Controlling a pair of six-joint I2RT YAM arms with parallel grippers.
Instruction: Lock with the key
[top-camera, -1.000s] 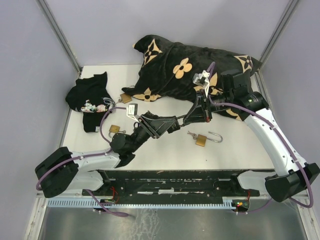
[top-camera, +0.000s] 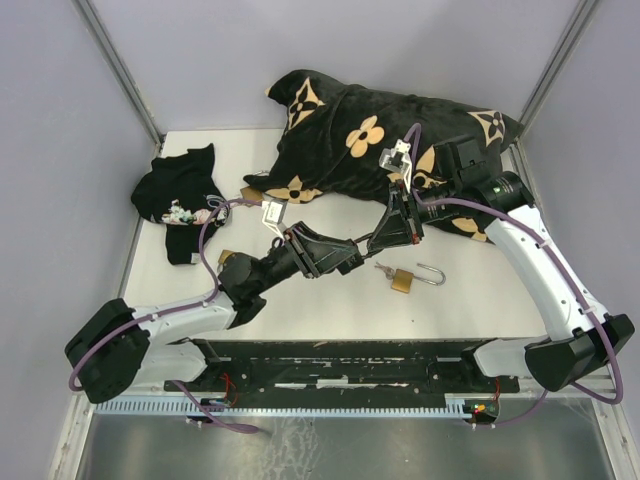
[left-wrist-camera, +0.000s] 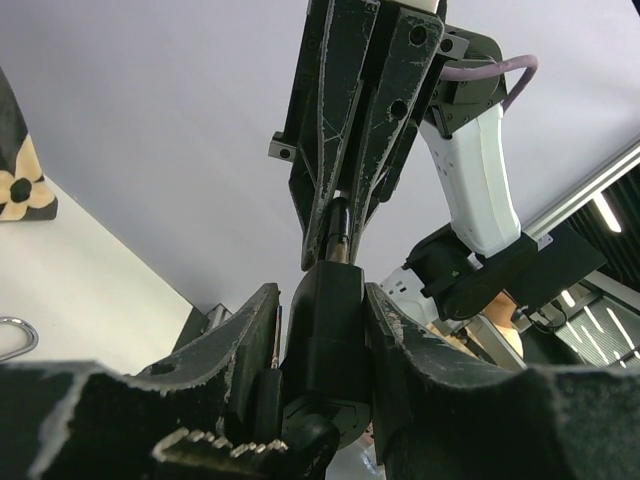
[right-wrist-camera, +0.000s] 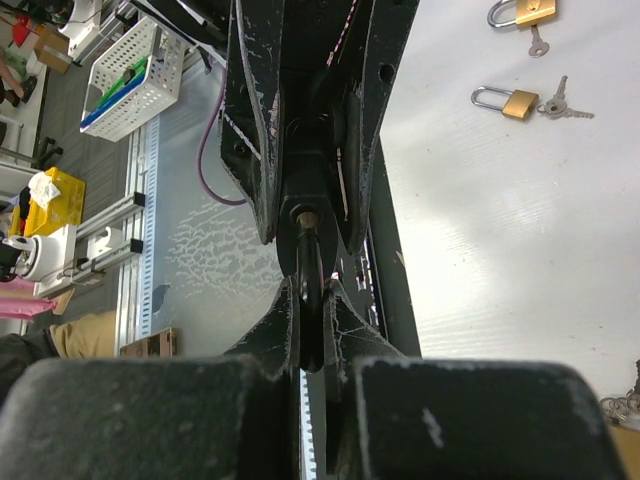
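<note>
In the left wrist view, a black padlock body (left-wrist-camera: 330, 305) stands between the fingers of my left gripper, with a thin gap beside one finger, so those fingers stand part open around it. Its dark shackle (right-wrist-camera: 312, 300) is pinched in my right gripper, shut on it from the other side. From above, the left gripper (top-camera: 350, 258) and right gripper (top-camera: 385, 240) meet over the table's middle, and the padlock is mostly hidden between them. In the left wrist view, a toothed key blade shows at the bottom of the padlock.
A brass padlock (top-camera: 401, 281) with a loose shackle (top-camera: 430, 275) and keys (top-camera: 385, 270) lies just below the right gripper. The right wrist view shows another brass padlock (right-wrist-camera: 520, 104) beside keys (right-wrist-camera: 562, 105). Dark patterned cloth (top-camera: 340, 120) fills the back; black cloth (top-camera: 180, 195) lies left.
My left arm has shifted slightly and its wrist has turned a little, covering more of the brass padlock on the left. The right arm has moved only marginally. The grippers still meet.
</note>
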